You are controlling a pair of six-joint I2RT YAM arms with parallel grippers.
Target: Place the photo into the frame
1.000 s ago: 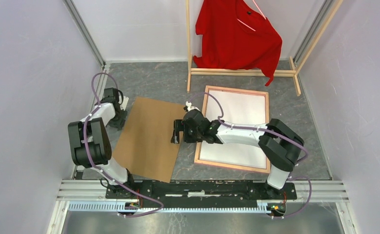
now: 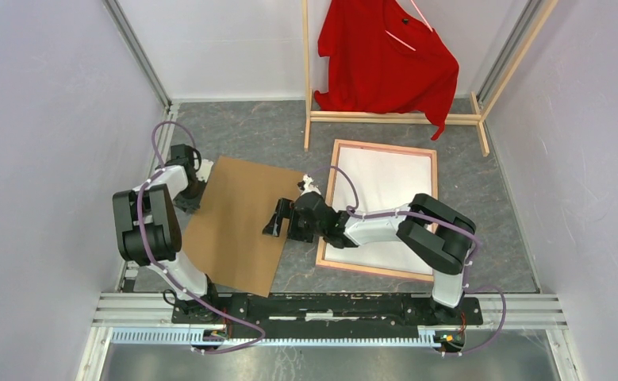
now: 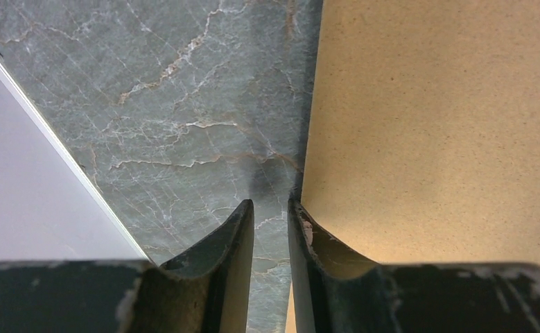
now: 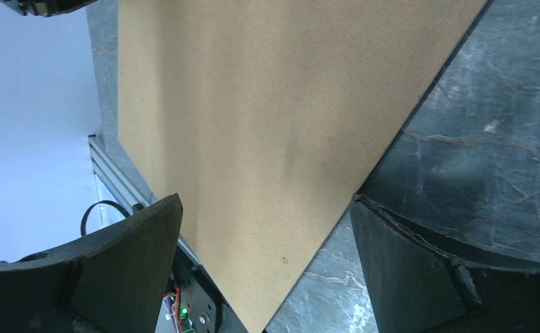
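A brown board [image 2: 238, 222] lies on the grey floor, left of centre. My left gripper is at its left edge, seen close in the left wrist view, fingers slightly apart with the right one touching the edge; whether it holds the board cannot be told. My right gripper is open, low over the board's right edge, one finger at that edge in the right wrist view. The wooden frame [image 2: 432, 171] with a white inside lies to the right, partly under the right arm. No printed photo shows.
A wooden rack [image 2: 393, 117] with a red shirt [image 2: 385, 63] stands at the back right. Walls close in on both sides; bare floor [image 2: 242, 127] shows behind the board.
My right gripper has moved left and slightly toward the front over the board. The board has shifted very slightly; the left arm has barely moved.
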